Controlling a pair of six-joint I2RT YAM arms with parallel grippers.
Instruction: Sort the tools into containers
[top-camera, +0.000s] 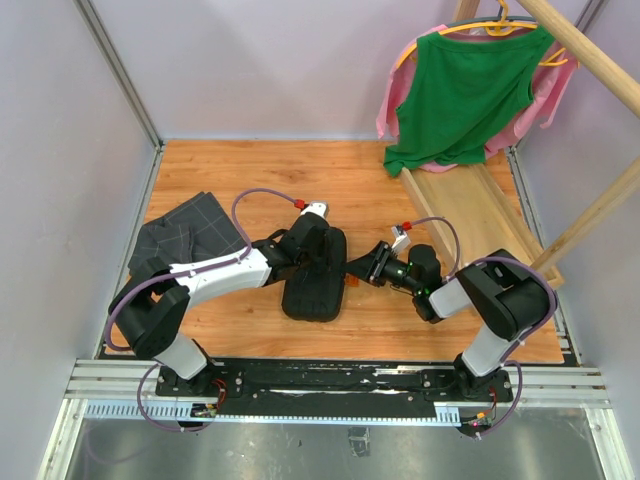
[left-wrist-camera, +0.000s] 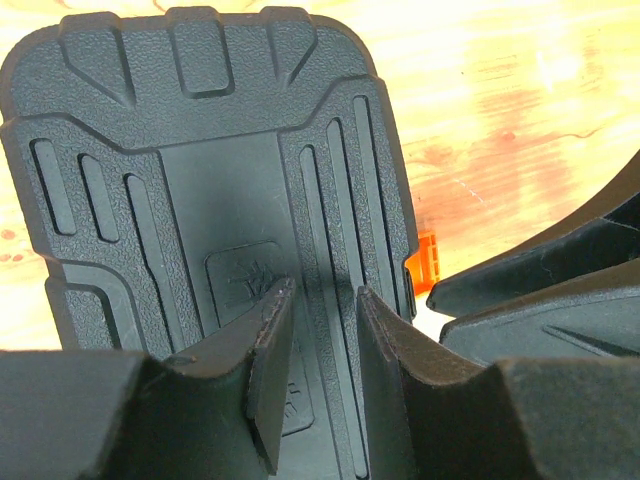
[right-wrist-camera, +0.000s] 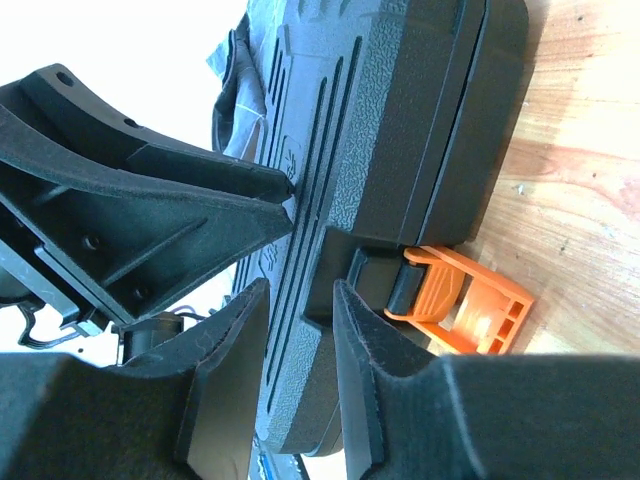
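A closed black toolbox (top-camera: 314, 292) lies in the middle of the table, its ribbed lid (left-wrist-camera: 225, 190) filling much of the left wrist view. On its right side an orange latch (right-wrist-camera: 480, 305) sticks out, swung away from the dark wall. Over the lid hovers my left gripper, partly open, with only a gap between its fingertips. At the toolbox's right side my right gripper is also partly open, close to the latch, and nothing shows between its fingers. Any tools are out of view.
Folded dark cloth (top-camera: 190, 232) lies at the left. A wooden rack (top-camera: 470, 215) with a green top (top-camera: 465, 95) and pink clothing stands at the back right. Bare table stretches behind and in front of the toolbox.
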